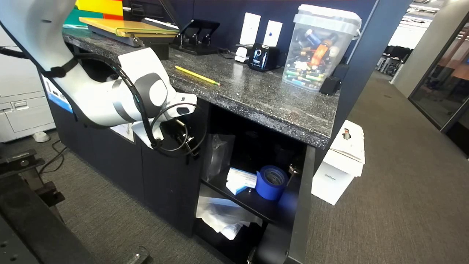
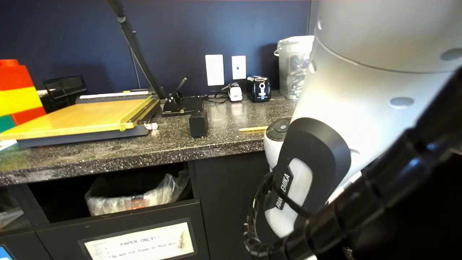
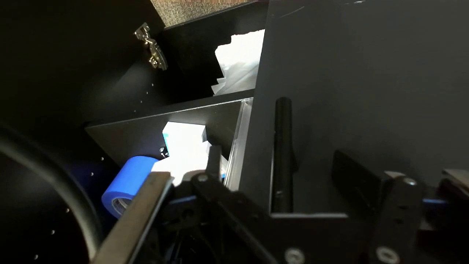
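Note:
In the wrist view, a black vertical bar handle (image 3: 283,154) stands on the dark shut cabinet door (image 3: 369,83). My gripper has its two fingers well apart, one to each side of the handle as seen there. Whether either finger touches the handle cannot be made out. Exterior view 1 shows the gripper (image 1: 189,145) low in front of that door, just left of the open compartment, partly covered by cables. The arm (image 2: 368,99) hides it in exterior view 2.
Right of the shut door, an open cabinet holds blue tape (image 1: 271,182) and a white-and-blue box (image 1: 240,179) on its shelf (image 1: 259,204). Its open door (image 1: 303,202) sticks outward. Above runs the granite counter (image 1: 246,94), bearing a pencil (image 1: 196,75) and a battery tub (image 1: 318,52).

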